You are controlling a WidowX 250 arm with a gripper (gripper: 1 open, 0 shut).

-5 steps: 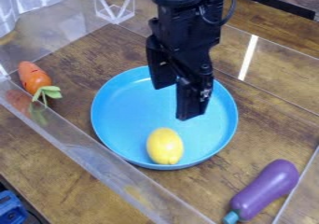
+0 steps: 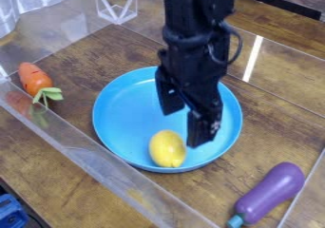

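My black gripper point(image 2: 185, 109) stands open over the blue plate point(image 2: 122, 104), its two fingers spread and angled downward. A yellow oval object point(image 2: 166, 150) lies on the front part of the plate, just below and left of the fingertips. Whether the fingertips touch the plate is not clear.
An orange carrot point(image 2: 37, 79) lies at the left. A purple eggplant point(image 2: 269, 192) lies at the front right. Clear plastic walls cross the lower left, with a blue object point(image 2: 8, 213) in the corner. Bare wooden table point(image 2: 272, 111) is free at the right.
My gripper has come lower over the plate, nearer the yellow object. The objects on the table and plate appear unmoved.
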